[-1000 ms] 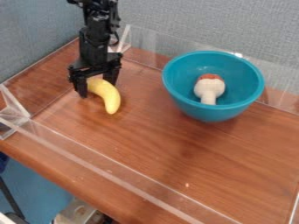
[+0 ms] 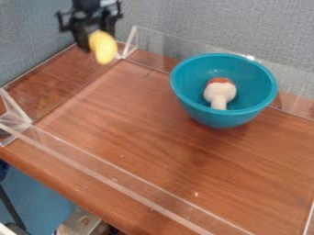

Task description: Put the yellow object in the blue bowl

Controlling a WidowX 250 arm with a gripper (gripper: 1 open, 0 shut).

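Observation:
In the camera view, the yellow object (image 2: 105, 48), which looks like a banana, hangs in the air at the upper left, above the back-left corner of the table. My black gripper (image 2: 92, 32) is shut on its upper end; the fingers are blurred and partly cover it. Well to the right stands the blue bowl (image 2: 188, 90) on the table, apart from the gripper. Inside the bowl lies a white mushroom-like thing (image 2: 219, 93) with a red patch on its top.
Clear low walls (image 2: 117, 173) fence the brown wooden table (image 2: 160, 156). A grey wall (image 2: 233, 27) rises behind. Between the gripper and the bowl the tabletop is bare, as is the front half.
My gripper has lifted the yellow object off the table, after shifting slightly left with it. The bowl and the thing inside it have stayed put.

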